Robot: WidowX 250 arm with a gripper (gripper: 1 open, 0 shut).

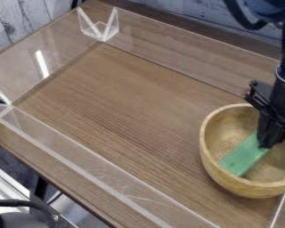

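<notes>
A wooden bowl (223,171) sits on the wooden table at the right. Inside it lies a green oblong object (242,157), tilted toward the upper right. My black gripper (264,140) reaches down from the right edge into the bowl, at the upper end of the green object. It looks shut; whether anything is between its fingertips is hard to tell.
The middle and left of the wooden table (121,98) are clear. Clear plastic edging runs along the table's sides. Dark cables and hardware show at the lower left.
</notes>
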